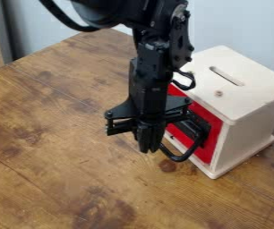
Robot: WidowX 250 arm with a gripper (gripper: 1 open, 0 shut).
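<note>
My black gripper (148,139) hangs over the wooden table just in front of a cream wooden box (241,94) with a red front panel (201,150). The fingers point down beside the panel's left part; they are close together, and the box's black handle runs in between them. The box's top has a slot and a small hole. The arm hides much of the red front.
The wooden table (55,161) is bare to the left and in front of the box. A pale wall stands behind, and a wooden edge is at the far left.
</note>
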